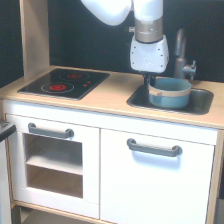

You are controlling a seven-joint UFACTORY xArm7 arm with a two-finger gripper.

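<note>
The blue pot (170, 98) is upright within the outline of the dark sink (203, 101); whether its base touches the basin is hard to tell. From above, my gripper (149, 78) reaches down to the pot's left side. Its small dark fingers appear shut on the pot's edge there, though the exact contact is too small to see clearly.
Behind the pot rises a dark faucet (180, 56). A black cooktop (65, 83) with red rings lies to the left, with bare wooden counter (117, 93) between it and the sink. Below are white cabinet doors (150, 180) with grey handles.
</note>
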